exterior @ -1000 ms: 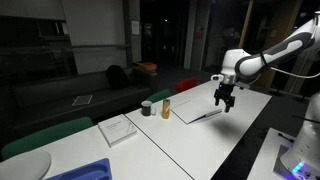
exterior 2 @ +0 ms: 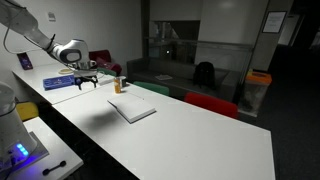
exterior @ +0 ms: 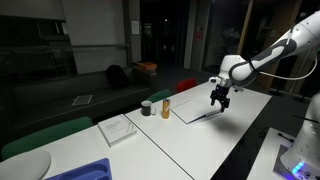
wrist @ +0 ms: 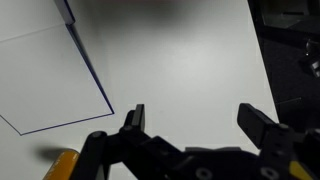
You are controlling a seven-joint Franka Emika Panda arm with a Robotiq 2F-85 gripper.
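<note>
My gripper (exterior: 220, 103) hangs over the white table (exterior: 180, 143), pointing down. The wrist view shows its two dark fingers wide apart, with only bare table between them, so the gripper is open. A flat white board with a dark blue edge (wrist: 50, 85) lies to the left of the fingers there. That same board (exterior 2: 132, 109) is seen whole in the second exterior view. At the lower left of the wrist view an orange cylindrical container (wrist: 61, 165) is partly cut off; it stands upright as the orange container (exterior: 166, 109) beyond the board.
One cup stands near the orange container. A white flat box (exterior: 118, 130) and a blue tray (exterior: 80, 170) lie farther left. Chairs, including a red one (exterior 2: 210, 103), line the table's far edge. Bare table stretches across the second exterior view's right half.
The arm and gripper have shifted slightly left and a little down in the first exterior view. Objects on the table look unmoved.
</note>
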